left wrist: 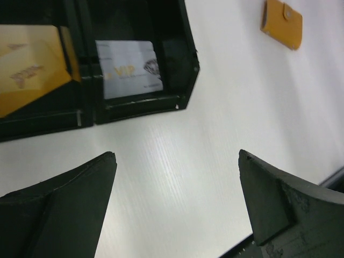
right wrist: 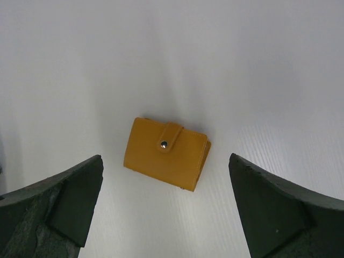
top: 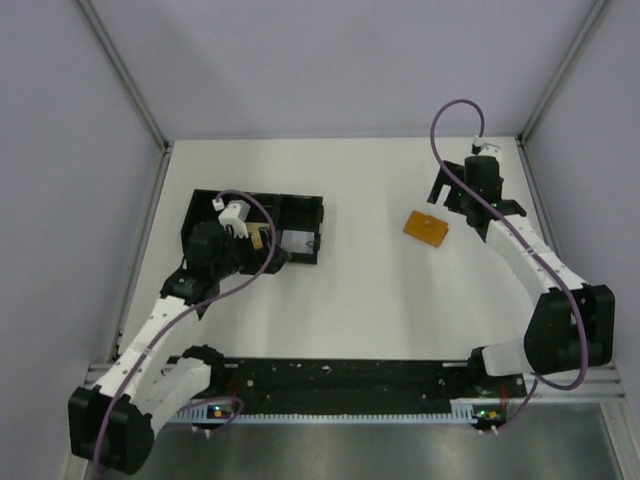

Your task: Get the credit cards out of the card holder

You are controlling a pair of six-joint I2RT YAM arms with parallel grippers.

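The tan leather card holder [top: 427, 228] lies flat at the right of the table, apart from the box. Its snap strap looks fastened, and no card shows from it. In the right wrist view the card holder [right wrist: 177, 161] appears between the spread fingers of my right gripper, which is open and holds nothing. From above, that gripper hovers just behind and to the right of the holder. My left gripper is also open and empty, near the front edge of the black box; bare table shows between its fingers.
The black compartment box [top: 306, 225] stands at the back left. A white VIP card [left wrist: 129, 67] lies in its right compartment and a yellow card [left wrist: 32, 62] in the one beside it. Table between box and holder is clear.
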